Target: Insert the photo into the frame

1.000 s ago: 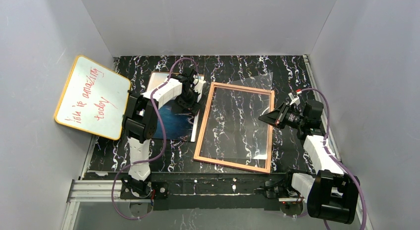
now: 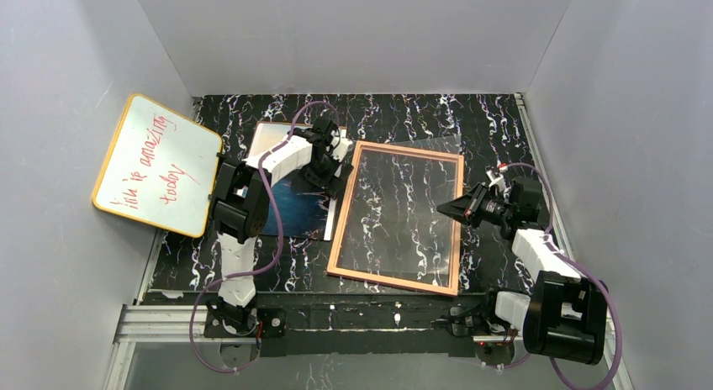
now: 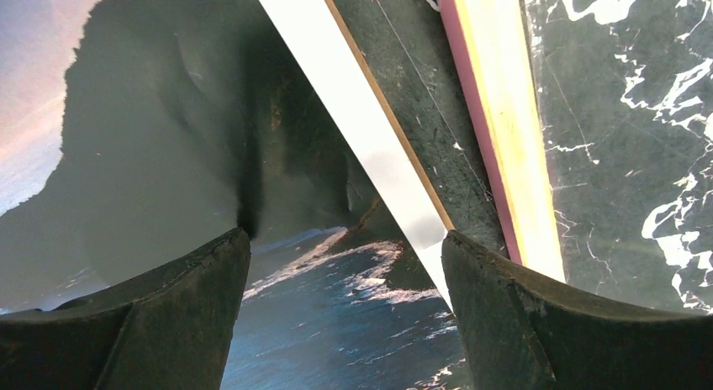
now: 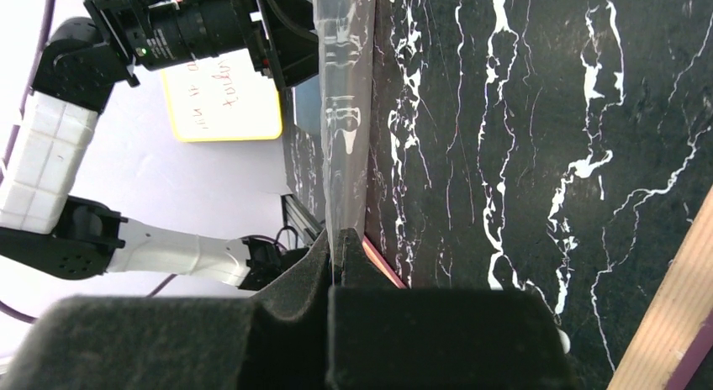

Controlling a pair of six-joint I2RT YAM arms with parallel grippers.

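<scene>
A clear sheet (image 2: 433,144) lies over the wooden frame (image 2: 353,279), its upper edge sticking out past the frame's top bar. On that sheet's right side my right gripper (image 2: 440,209) is shut; the right wrist view shows the sheet (image 4: 343,113) running up from between its fingers. The dark blue photo (image 2: 298,215) with a white border lies left of the frame. Over the photo's right edge stands my left gripper, part open, with the white border (image 3: 370,138) in view between its fingertips. Whether the fingers touch the photo, I cannot tell.
A whiteboard (image 2: 160,167) with red writing leans at the left wall. Little room separates the photo from the frame's left bar (image 3: 509,129). Bare marble table (image 2: 492,121) shows at the back right.
The clear sheet and my right gripper have shifted slightly toward the front and left, and the frame has moved slightly left too. The left gripper has hardly moved.
</scene>
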